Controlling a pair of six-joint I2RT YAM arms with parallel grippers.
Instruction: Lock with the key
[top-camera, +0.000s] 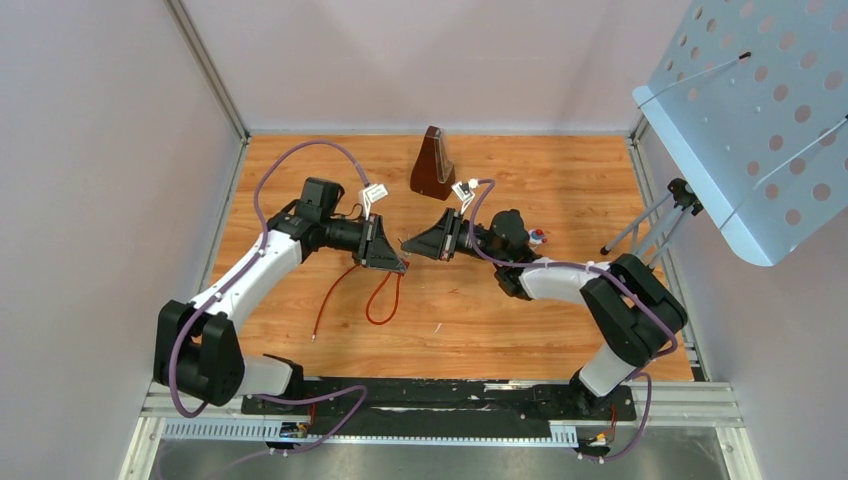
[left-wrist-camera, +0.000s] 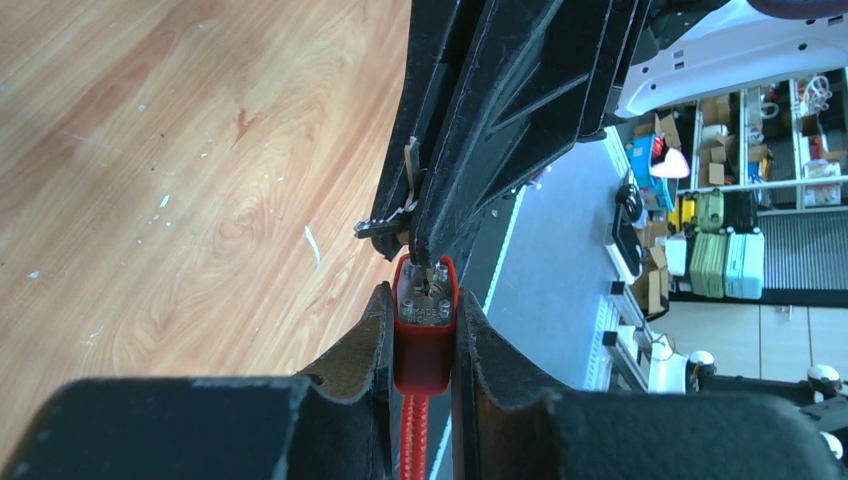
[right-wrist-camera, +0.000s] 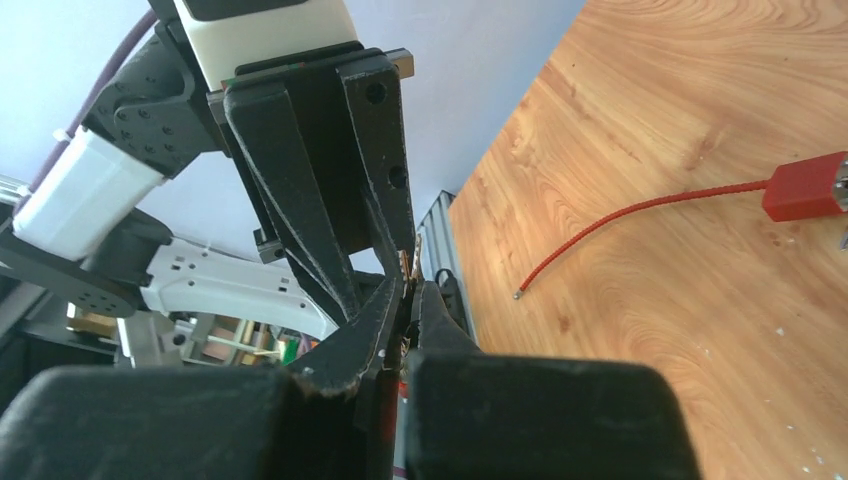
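Note:
In the left wrist view, a red lock (left-wrist-camera: 423, 345) with a metal face sits between the fingers of my left gripper, which is shut on it; a red cable (left-wrist-camera: 414, 435) hangs below. My right gripper is shut, with thin metal key pieces (right-wrist-camera: 417, 258) at its fingertips. In the left wrist view, these key pieces (left-wrist-camera: 378, 228) stick out sideways from the right fingertips, close above the lock's face. Whether the key is in the lock cannot be told. From the top, both grippers face each other over the mid-table, the lock (top-camera: 405, 266) at the left fingertips.
Another red block (right-wrist-camera: 805, 188) with a red cable (right-wrist-camera: 640, 203) lies on the table. A brown metronome-like object (top-camera: 433, 165) stands at the back, and a small red-and-white item (top-camera: 537, 238) sits behind the right arm. The front half of the table (top-camera: 480, 330) is mostly clear.

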